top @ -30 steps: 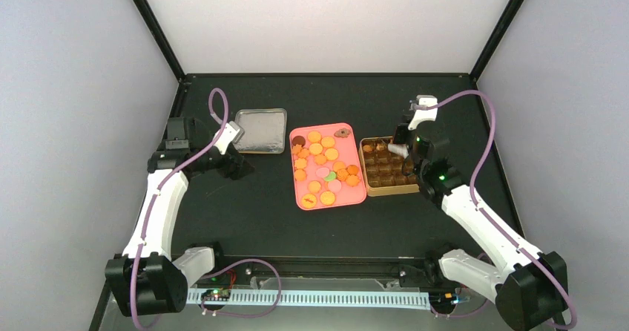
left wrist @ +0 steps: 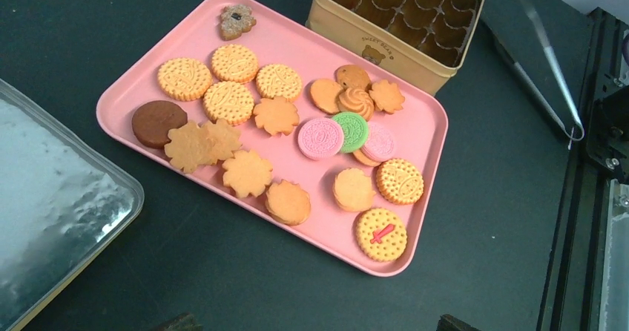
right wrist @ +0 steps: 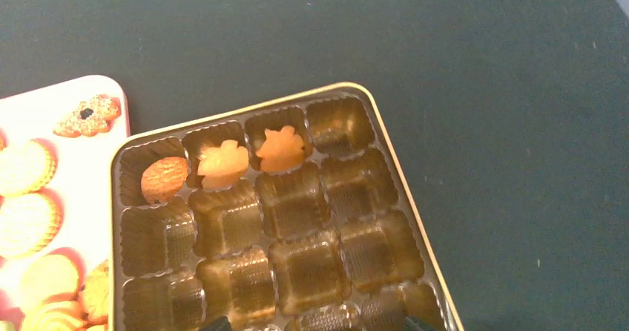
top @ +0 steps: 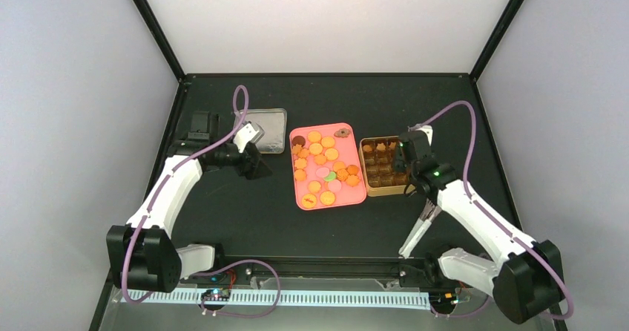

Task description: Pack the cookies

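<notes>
In the top view, the pink tray [top: 348,200] of assorted cookies lies mid-table, with the gold cookie tin [top: 386,191] at its right. Three back-row compartments hold cookies: a brown round cookie [right wrist: 164,179], a flower cookie [right wrist: 222,164] and a second flower cookie [right wrist: 282,149]. The fourth back compartment and the others visible are empty. My right gripper is over the tin, its fingertips apart and nothing visible between them. Silver tongs [top: 417,234] are in front of the tin, slanted and partly blurred. Left of the tray, my left gripper [top: 259,169] stands open and empty.
A silver tin lid [top: 268,130] lies behind my left gripper, left of the tray. The front rail [left wrist: 575,220] is close to the tongs' end. Bare table stretches behind the tin and in front of the tray.
The tongs, at my right gripper earlier, have swung down and forward, away from it. My right gripper has tilted over the tin. The left arm has shifted slightly right toward the tray.
</notes>
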